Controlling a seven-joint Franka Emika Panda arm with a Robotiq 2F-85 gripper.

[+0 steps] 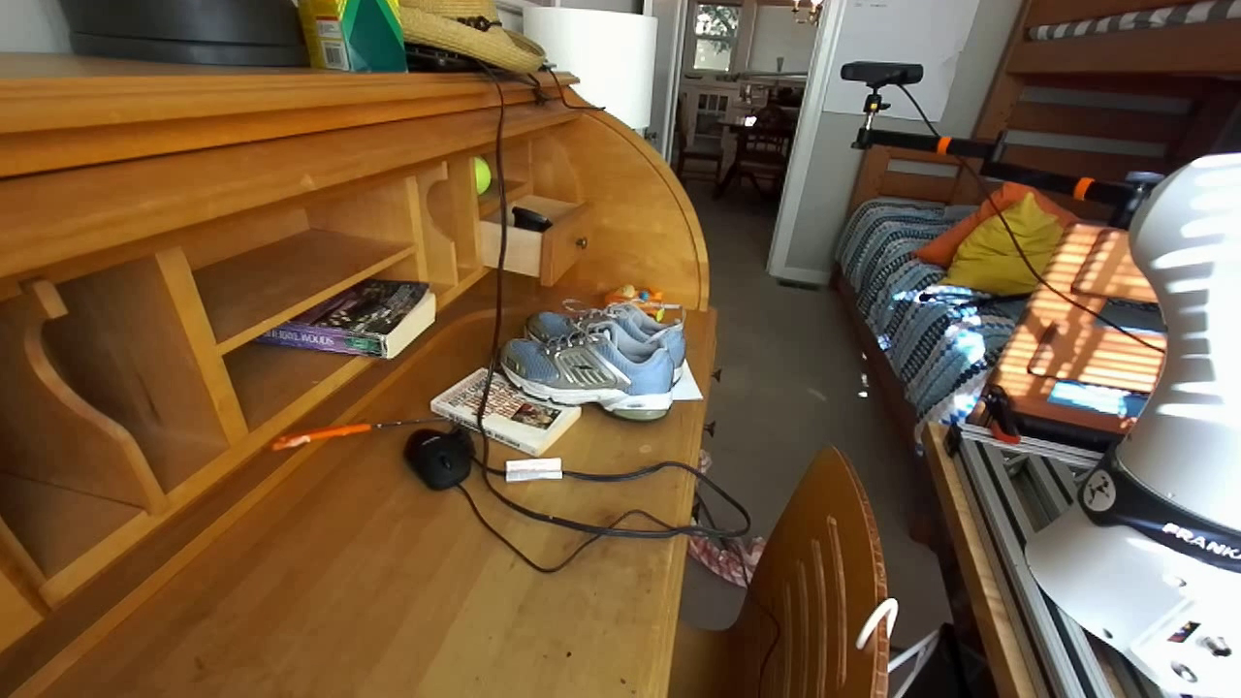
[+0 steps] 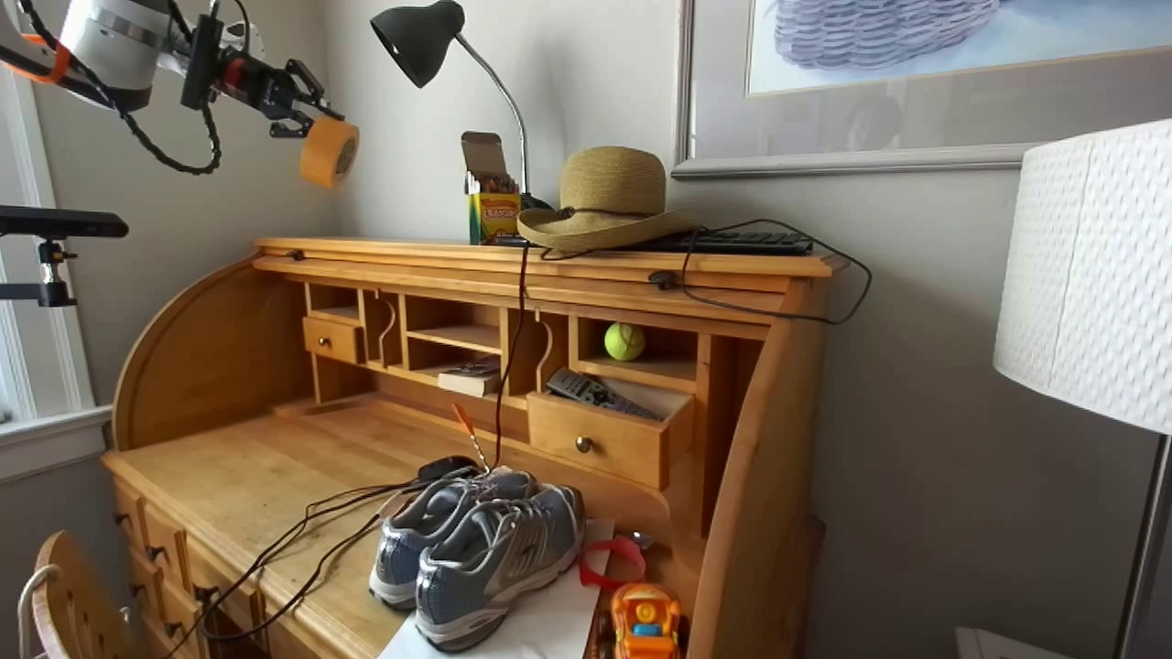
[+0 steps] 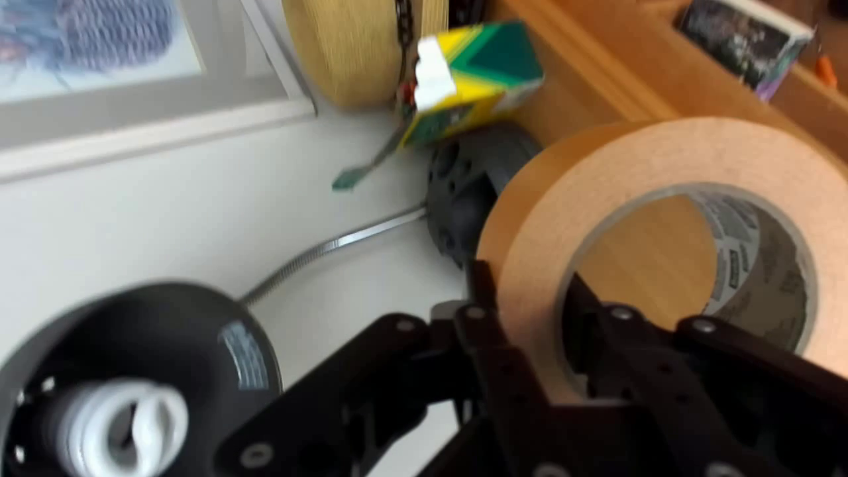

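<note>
A roll of tan tape (image 3: 532,278) fills the right of the wrist view, its wall pinched between the dark fingers of my gripper, one outside the ring and one inside it. Exterior view 2 has the same tape roll (image 2: 325,153) hanging from the gripper (image 2: 310,119) at the upper left, clear of the desk (image 2: 363,258) and higher than its top. Only the arm's base and lower links (image 1: 1187,384) appear in exterior view 1; the gripper is out of that view.
On the desk top stand a black lamp (image 2: 423,38), a crayon box (image 2: 494,203) and a straw hat (image 2: 612,187). Below lie sneakers (image 2: 500,560), a mouse (image 1: 438,459), cables and a book (image 1: 506,411). A drawer (image 2: 604,434) stands pulled out. The near writing surface is bare.
</note>
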